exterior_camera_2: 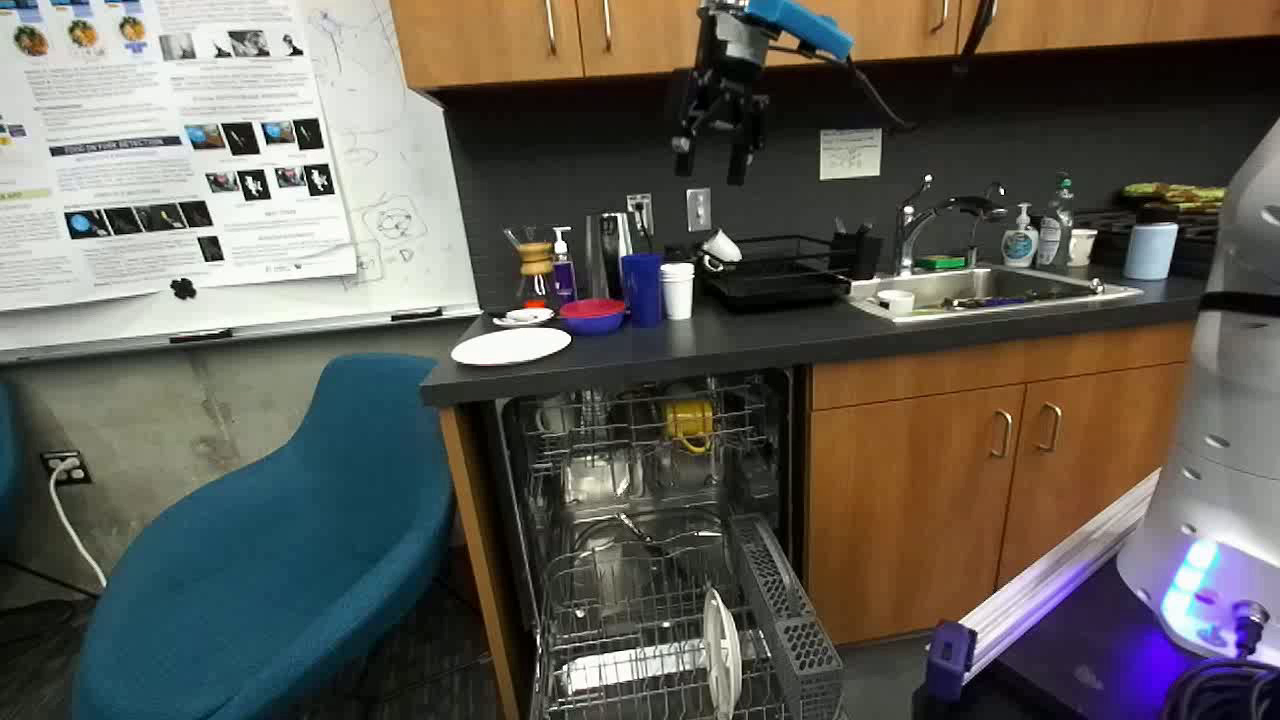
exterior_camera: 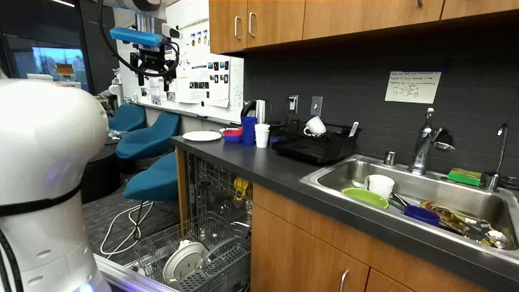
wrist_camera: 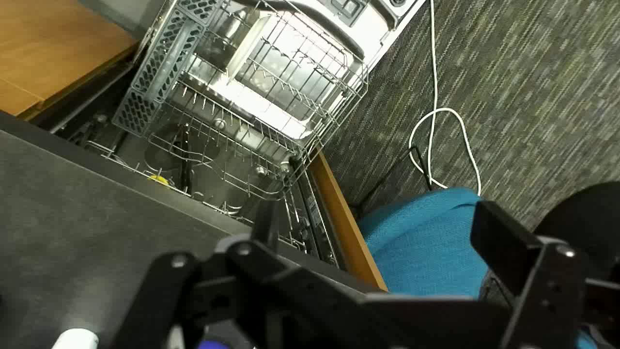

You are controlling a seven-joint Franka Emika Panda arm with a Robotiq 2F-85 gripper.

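High over the counter's left end hangs my gripper (exterior_camera_2: 710, 168), open, its fingers wide apart in the wrist view and nothing between them. Below it the counter holds a white plate (exterior_camera_2: 511, 347), a red and blue bowl stack (exterior_camera_2: 593, 318), a blue cup (exterior_camera_2: 643, 292) and white cups (exterior_camera_2: 677, 292). The dishwasher's lower rack (wrist_camera: 264, 87) is pulled out, with a white plate (exterior_camera: 185, 260) standing in it. A yellow mug (exterior_camera_2: 689, 422) is in the upper rack. In the sink lie a green bowl (exterior_camera: 365, 196), a white mug (exterior_camera: 380, 185), a blue cup (exterior_camera: 421, 214) and utensils.
Wooden cabinets (exterior_camera: 272, 22) run above the counter near my arm. On the counter, a black drying rack (exterior_camera: 314, 146) bears a tilted white mug (exterior_camera: 316, 126). Teal chairs (exterior_camera_2: 282, 540) stand left of the dishwasher. The counter front between rack and sink is clear.
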